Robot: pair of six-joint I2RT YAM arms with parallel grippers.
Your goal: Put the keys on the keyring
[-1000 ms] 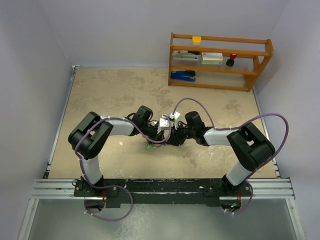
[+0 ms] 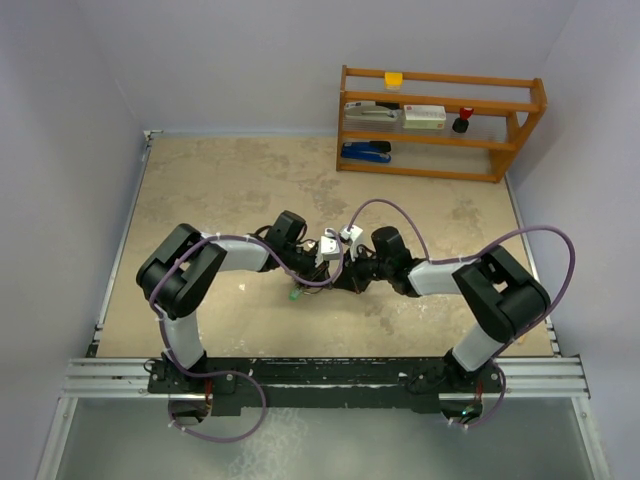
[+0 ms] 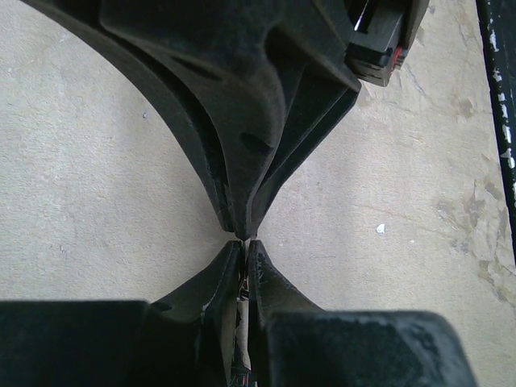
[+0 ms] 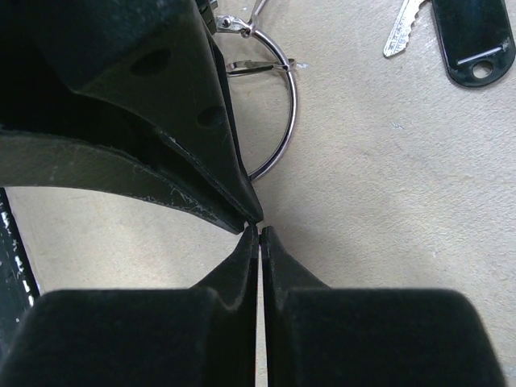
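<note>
A metal keyring (image 4: 292,117) shows as a curved arc in the right wrist view, with metal key parts on its upper portion. One end of the arc disappears behind my left gripper, which is shut; a thin shiny strip shows between its fingers in the left wrist view. My right gripper is shut with nothing visible between its fingertips, close against the left one's tips. Beyond the ring lies a key with a black head (image 4: 476,36). The hold on the ring is mostly hidden.
A small green item (image 2: 295,293) lies beside the left gripper in the top view. At the back right stands a wooden shelf (image 2: 440,175) with a stapler and boxes. Table space behind and in front of the arms is clear.
Over the last second my right wrist has shifted slightly toward the front in the top view. The left arm has stayed still, and the latest two moments look the same.
</note>
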